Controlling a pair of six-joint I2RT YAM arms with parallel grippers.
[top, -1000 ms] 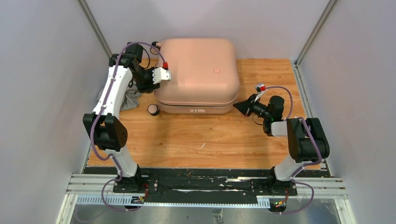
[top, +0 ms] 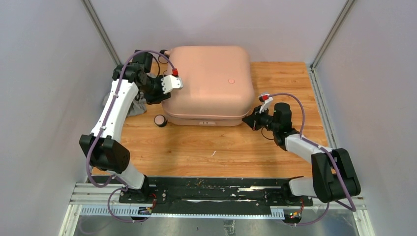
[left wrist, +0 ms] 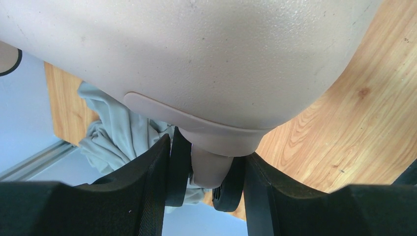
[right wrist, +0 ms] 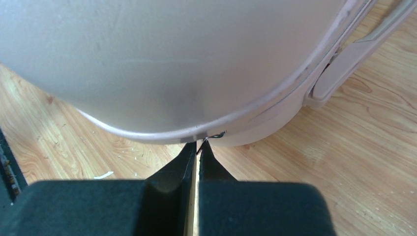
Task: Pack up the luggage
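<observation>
A closed pink suitcase fills the upper middle of the table. At its left side, my left gripper is shut on a pale handle of the suitcase, seen between the fingers in the left wrist view. My right gripper is at the suitcase's front right corner, its fingertips shut against the rim seam, with a small dark thin bit at the tips that I cannot identify.
A grey cloth lies left of the suitcase. A small round dark object with a pale top sits at its front left corner. The front and right of the wooden table are mostly clear.
The suitcase has shifted toward the front of the table. My right gripper has moved left and forward onto its corner. The left gripper has moved slightly forward with the suitcase.
</observation>
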